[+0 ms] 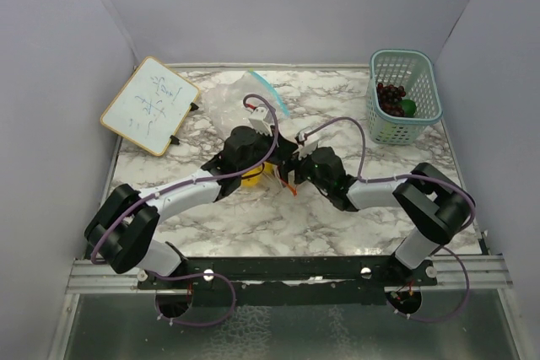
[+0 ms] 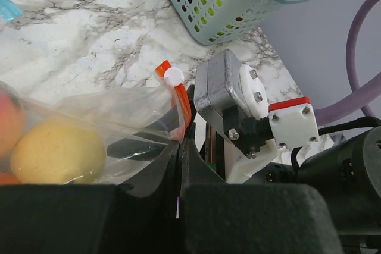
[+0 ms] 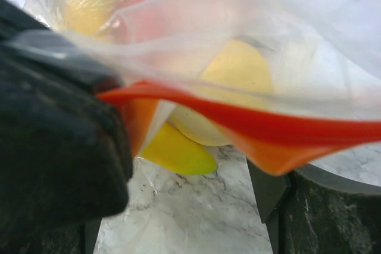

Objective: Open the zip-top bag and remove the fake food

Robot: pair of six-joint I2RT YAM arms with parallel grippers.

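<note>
The zip top bag with orange zipper (image 3: 268, 138) holds yellow, orange and red fake food, including a yellow piece (image 2: 56, 153) and a banana-like piece (image 3: 175, 153). My left gripper is shut on the bag's edge near the zipper's end, seen in the left wrist view. My right gripper stands open around the bag's zipper opening, close beside the left one in the top view (image 1: 299, 158). The arms hide much of the bag from above.
A green basket (image 1: 403, 128) with grapes and a green item stands back right. A whiteboard (image 1: 148, 103) lies back left, beside another clear bag (image 1: 228, 103). The front table is clear.
</note>
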